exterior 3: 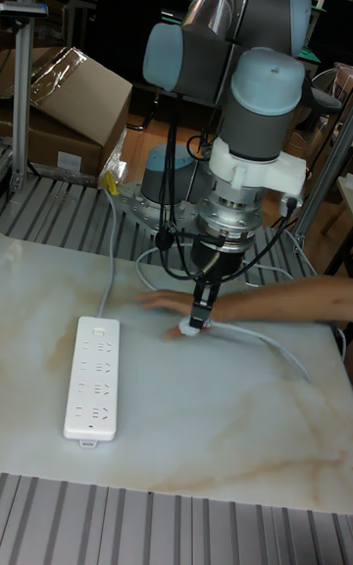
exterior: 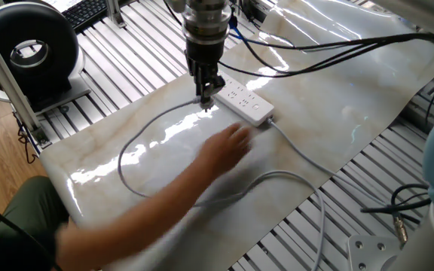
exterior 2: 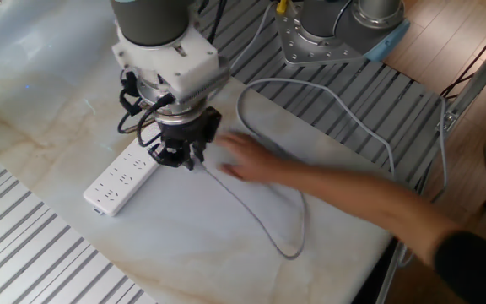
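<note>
A white power strip (exterior: 245,104) with several sockets lies on the marble-patterned sheet; its full length shows in exterior view 3 (exterior 3: 93,382). My gripper (exterior 3: 198,320) points down, to the right of the strip in that view, and is shut on the pale plug (exterior 3: 189,331) of a grey cable (exterior 3: 267,338). In exterior view 1 the gripper (exterior: 206,105) hangs by the strip's far end, the plug mostly hidden by the fingers. Exterior view 2 has the gripper (exterior 2: 186,158) beside the strip (exterior 2: 121,181), with the cable (exterior 2: 256,221) looping away over the sheet.
A person's blurred hand (exterior: 224,148) reaches over the sheet close to my gripper; the forearm (exterior 2: 344,192) crosses the cable. The strip's own cord (exterior: 300,153) runs off toward the slatted table (exterior: 353,214). A black round object (exterior: 29,49) stands at the left.
</note>
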